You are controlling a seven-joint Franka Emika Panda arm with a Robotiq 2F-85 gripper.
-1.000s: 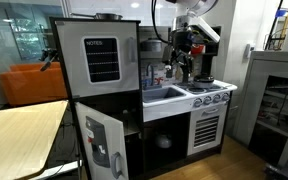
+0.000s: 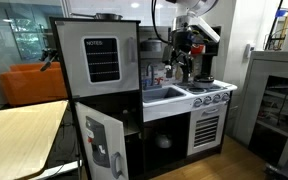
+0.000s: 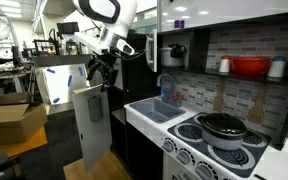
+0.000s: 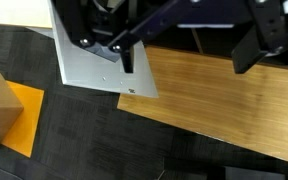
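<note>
In the wrist view my gripper is open, its dark fingers (image 4: pixel 131 58) wide apart with nothing between them. The same gripper (image 2: pixel 172 68) hangs from the white arm (image 2: pixel 194 22) in front of the toy kitchen, higher than the sink (image 2: pixel 164 93). The grey lower cabinet door (image 2: pixel 104 140) stands swung open, its dark handle on the outer face. From above, the door's grey panel (image 4: pixel 89 72) lies toward the left, below the fingers. The upper door marked NOTES (image 2: pixel 101 60) looks shut.
A dark pot (image 3: pixel 223 130) sits on the stove. A red bowl (image 3: pixel 250 66) stands on the shelf above. Left of the kitchen is a wooden table (image 2: pixel 22 138). Bare wooden floor (image 4: pixel 214 110) shows beneath the gripper, and a cardboard box (image 3: pixel 14 122) stands at far left.
</note>
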